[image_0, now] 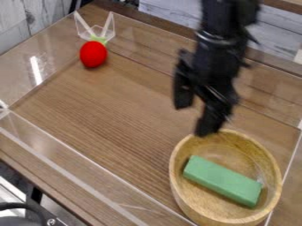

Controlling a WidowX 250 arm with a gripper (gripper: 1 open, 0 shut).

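My dark gripper (207, 108) hangs over the right half of the wooden table, blurred, its fingers spread apart with nothing visible between them. Below it a tan bowl (186, 195) holds a green block (222, 181) lying at a slant.
A red round object (94, 55) sits at the back left beside a small pale object (95, 28) with upright points. The left and middle of the table (88, 128) are otherwise clear.
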